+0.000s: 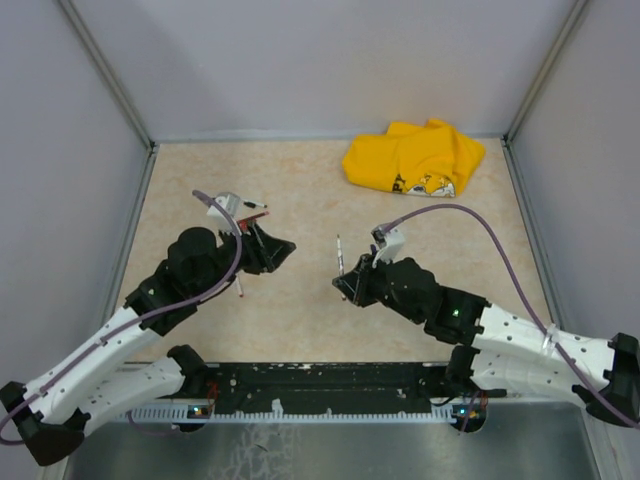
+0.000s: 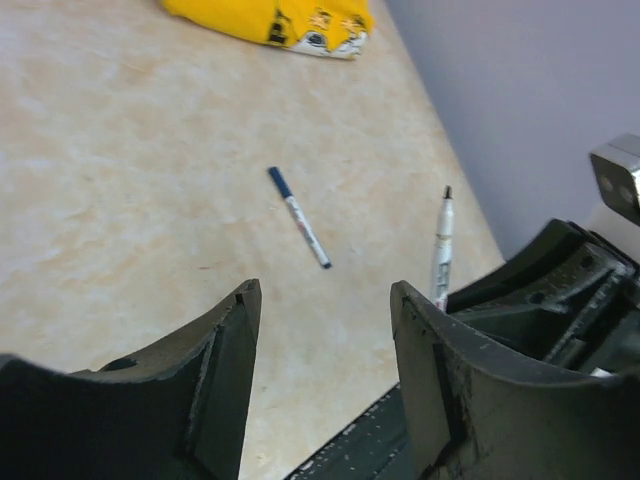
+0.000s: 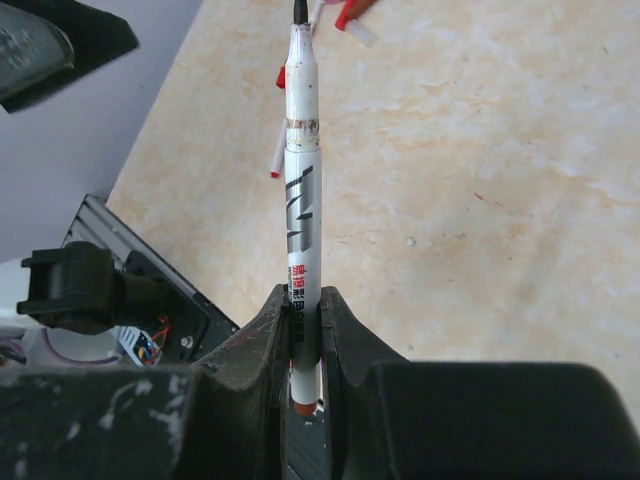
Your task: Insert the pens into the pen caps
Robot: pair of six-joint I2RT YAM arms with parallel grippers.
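Note:
My right gripper is shut around the lower body of a white pen [image 3: 303, 200]. The pen stands upright, its bare dark tip [image 3: 300, 10] pointing up with no cap on it. In the top view this pen [image 1: 340, 255] rises from the right fingers, right of the table's middle. My left gripper is open, and nothing shows between its fingers. It hangs to the left of the held pen [image 2: 442, 250], clear of it. A white pen with a dark blue cap [image 2: 300, 217] lies on the table in the left wrist view.
Several pens and red pieces, among them a red pen [image 1: 254, 216], lie at the left, partly under the left arm. A yellow cloth [image 1: 415, 160] rests at the back right. The table's back middle [image 1: 290, 170] is bare.

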